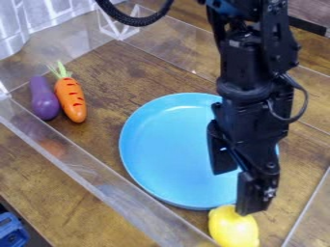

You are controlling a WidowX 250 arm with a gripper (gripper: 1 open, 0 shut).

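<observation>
My black gripper (238,169) hangs over the right part of a blue plate (161,154), its fingers pointing down and standing apart with nothing visible between them. A yellow rounded object (233,230) lies at the plate's front right edge, just below my fingertips, partly out of clear view behind the gripper's lower end.
An orange toy carrot (71,96) and a purple eggplant (44,98) lie at the upper left. A blue object (11,232) sits at the lower left corner. A clear low wall (91,178) runs along the front left. Bare wood surrounds the plate.
</observation>
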